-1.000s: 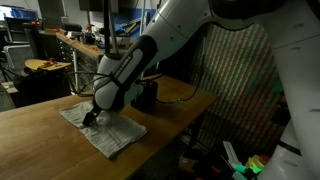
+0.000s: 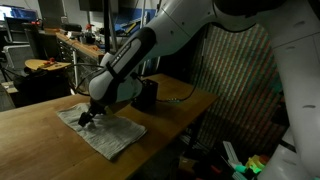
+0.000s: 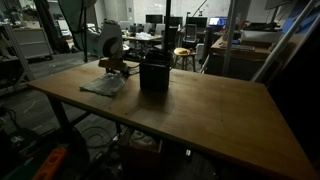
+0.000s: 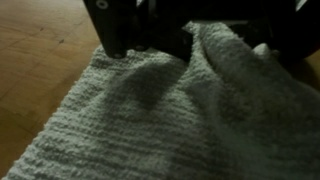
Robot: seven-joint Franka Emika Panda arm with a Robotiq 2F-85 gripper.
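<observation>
A pale grey, ribbed towel lies spread on the wooden table, reaching toward its front edge. My gripper is low over the towel's left part. In the wrist view, the towel fills most of the picture and rises in a bunched fold up to the dark gripper. The fingers are shut with that fold of cloth between them. Exterior view 2 shows the towel at the table's left end; the gripper is small and dim there.
A black box-shaped container stands on the table beside the towel, close to the arm. The wide stretch of tabletop on the container's other side is bare.
The arm and gripper have shifted slightly to the left over the towel. The towel lies nearly as before.
</observation>
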